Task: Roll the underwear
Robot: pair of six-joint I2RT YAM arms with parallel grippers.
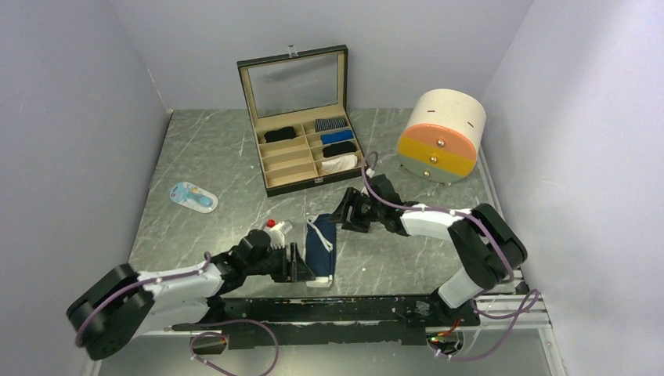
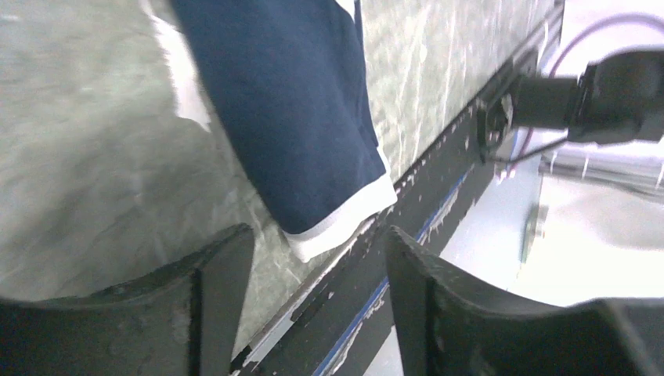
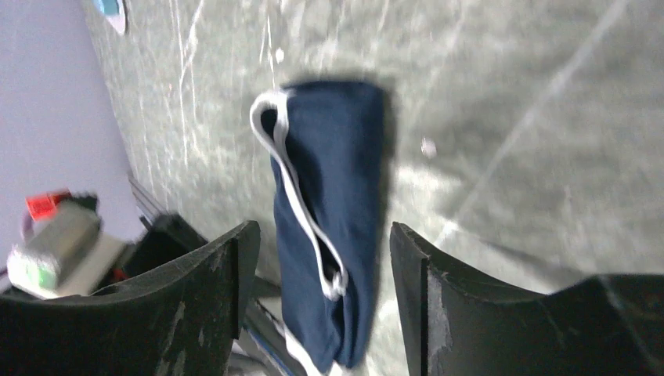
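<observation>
The navy underwear (image 1: 319,252) lies folded into a long strip, running from far to near on the grey table. White trim crosses its upper side, and a white band (image 2: 348,222) edges its near end. My left gripper is open, with that banded end just ahead of and between its spread fingers; whether they touch the cloth I cannot tell. At the right of the strip's far part is my right gripper, also open. In the right wrist view the cloth lies beyond its fingertips, flat on the table, and nothing is gripped.
Behind stands an open compartment box (image 1: 303,181) holding several rolled garments, some cells empty. A drawer unit (image 1: 454,125) is at the back right, a blue packaged item (image 1: 193,197) at the left. The table's front edge (image 1: 360,298) runs close to the underwear's near end.
</observation>
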